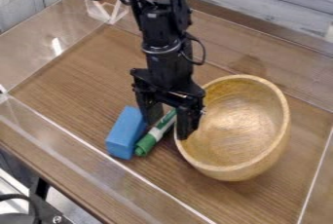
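Observation:
The black gripper [166, 111] hangs low over the table, just behind a green cylindrical item [154, 136], which lies between a blue block [127, 131] and a large cream-coloured bowl [264, 126]. Its right finger is at the bowl's left rim. The gripper's body partly hides the back end of the green item. Whether its fingers are open or shut on something I cannot tell.
The wooden table [72, 82] is clear at the left and at the back right. A clear plastic object [104, 4] stands at the back left, by the table's edge. Cables hang at the lower left.

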